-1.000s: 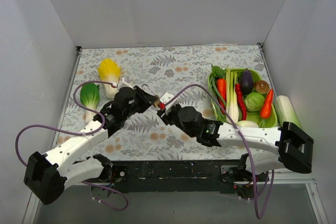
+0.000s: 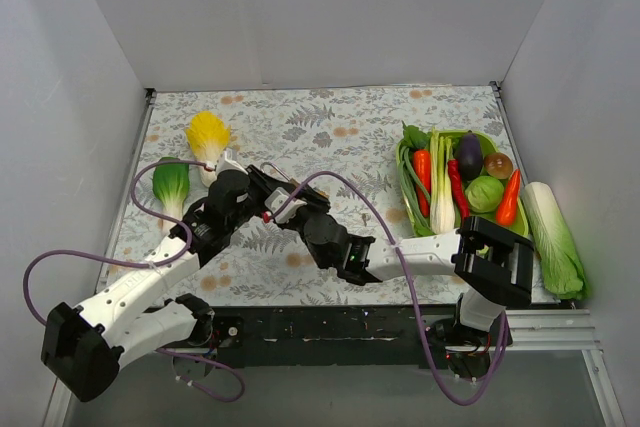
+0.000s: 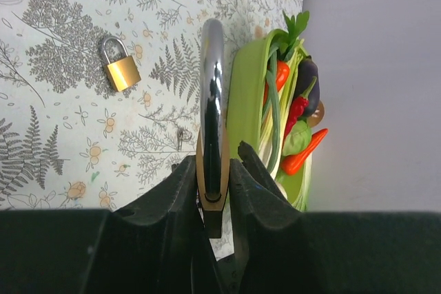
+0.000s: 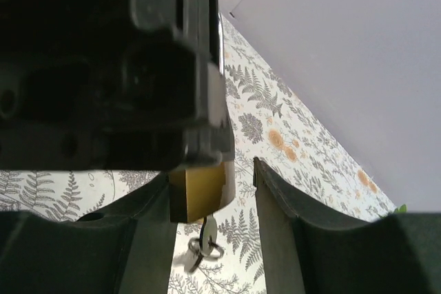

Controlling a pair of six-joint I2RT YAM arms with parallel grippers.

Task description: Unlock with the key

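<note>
My left gripper is shut on a brass padlock (image 3: 211, 149), whose steel shackle points up. In the right wrist view, the brass body of that padlock (image 4: 200, 194) shows below the left gripper's dark fingers (image 4: 117, 101). My right gripper stands open close around the padlock's lower end, its fingers either side. A small dark, key-like metal piece (image 4: 209, 235) shows just below the brass body. I cannot tell whether it is seated in the padlock. From above, the two grippers meet and mostly hide the lock.
A second brass padlock (image 3: 122, 72) lies on the patterned table. A small key-like object (image 2: 365, 215) lies to its right. The green bowl (image 2: 535, 237) of vegetables stands at right; yellow cabbage (image 2: 208, 135) and bok choy (image 2: 170, 185) lie at left. The back middle is clear.
My right gripper has moved left and in closer to the left gripper, covering more of the held lock. The left arm has shifted only slightly.
</note>
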